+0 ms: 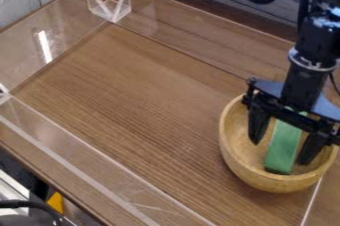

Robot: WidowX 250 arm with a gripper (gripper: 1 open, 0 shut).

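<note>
My black gripper reaches down from the upper right into a yellow wooden bowl at the lower right of the table. Its fingers stand apart, one on either side of a green oblong object lying in the bowl; whether they touch it is unclear.
The wooden tabletop is clear across the middle and left. A clear plastic container stands at the back left near the wall. The table's left edge drops away at the lower left.
</note>
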